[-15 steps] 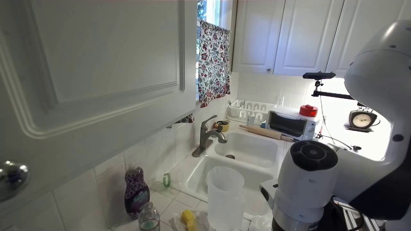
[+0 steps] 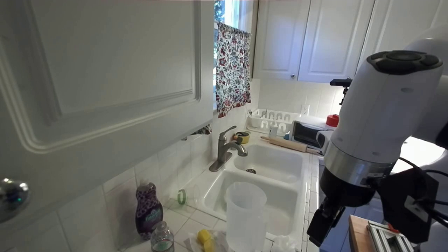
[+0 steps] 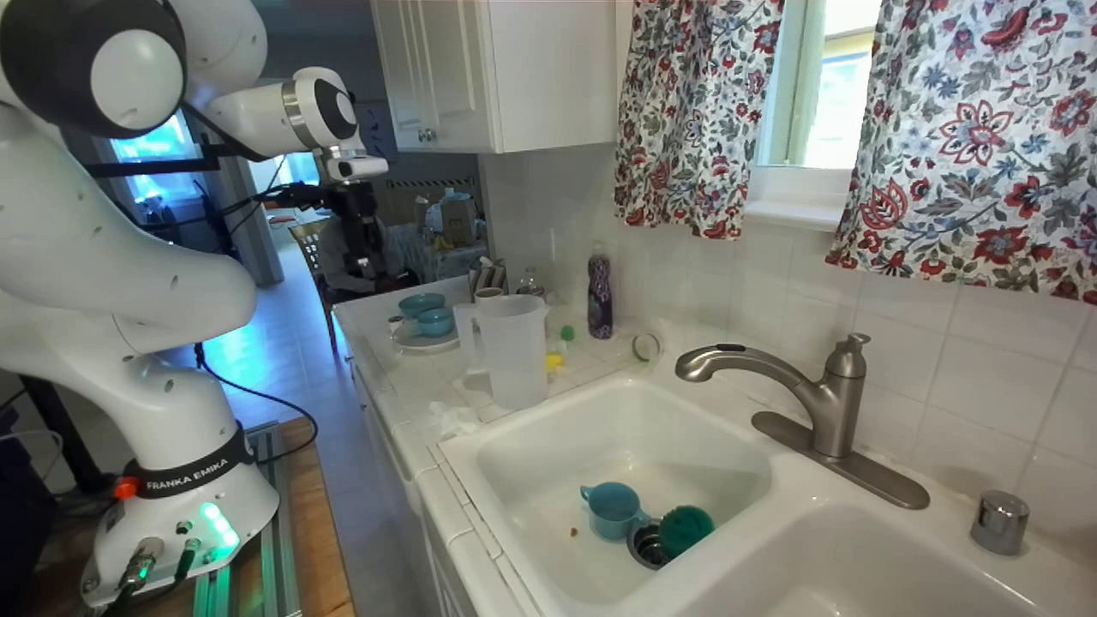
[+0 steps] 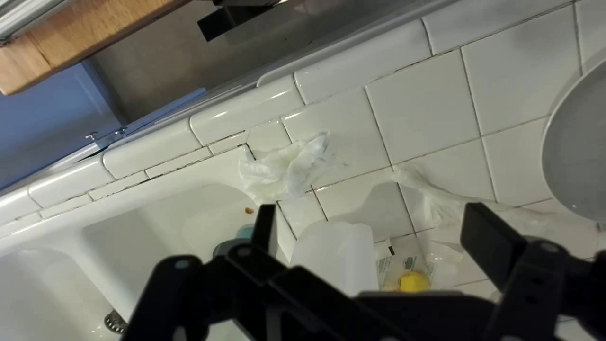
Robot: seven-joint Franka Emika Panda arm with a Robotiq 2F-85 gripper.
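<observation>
High above the counter edge hangs my gripper, open, with nothing between its fingers. In exterior view 2 the gripper (image 3: 375, 278) is left of the counter, clear of everything on it. A tall frosted pitcher (image 3: 517, 350) stands upright at the sink's near corner; in the wrist view the same pitcher (image 4: 335, 250) lies below, between the two fingers. Crumpled white plastic (image 4: 287, 167) rests on the tiles beside the sink. A teal cup (image 3: 612, 509) and a dark green piece (image 3: 686, 530) lie by the drain in one basin.
On the counter are a stack of blue bowls (image 3: 429, 317) on a plate, a purple soap bottle (image 2: 149, 210), a clear bottle (image 2: 162, 238) and a yellow sponge (image 2: 205, 238). The faucet (image 2: 224, 147) rises behind the sink. An open cabinet door (image 2: 105, 75) spans the upper left.
In exterior view 1 my arm has risen and shifted right, bringing the gripper into sight beyond the counter edge. The pitcher and other counter items look unmoved.
</observation>
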